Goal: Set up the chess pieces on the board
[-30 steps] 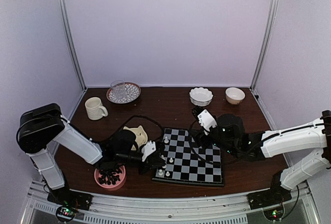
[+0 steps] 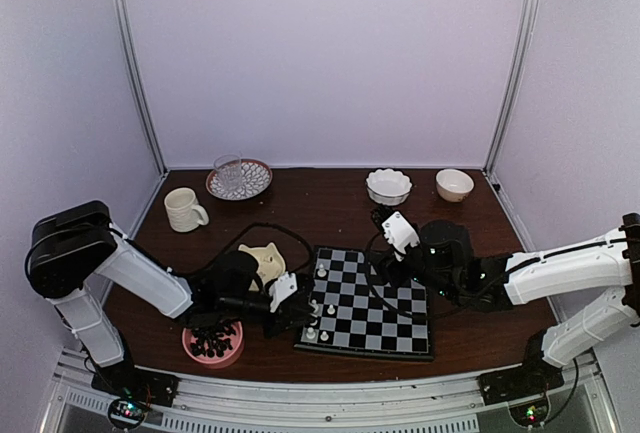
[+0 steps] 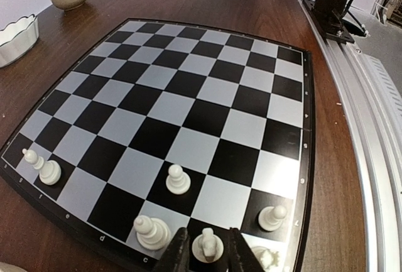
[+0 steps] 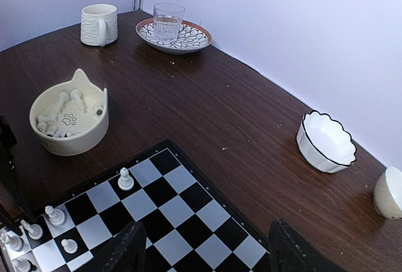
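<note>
The chessboard (image 2: pixel 365 333) holds several white pieces along its left side. In the left wrist view, a white piece (image 3: pixel 207 244) stands on a dark square between the fingertips of my left gripper; whether they touch it is unclear. Near it stand other white pieces, including a pawn (image 3: pixel 178 180). My right gripper is open over the board, nothing between its fingers. A cat-shaped dish (image 4: pixel 69 143) with white pieces lies to the left of the board, and a pink bowl (image 2: pixel 224 353) of black pieces at the front left.
A mug (image 2: pixel 185 213), a patterned plate with a glass (image 2: pixel 228 173), a scalloped bowl (image 2: pixel 389 190) and a small bowl (image 2: pixel 455 188) stand along the back. The table between them and the board is mostly clear.
The left arm has shifted very slightly at the board's near-left part since a second ago. The right arm has not moved.
</note>
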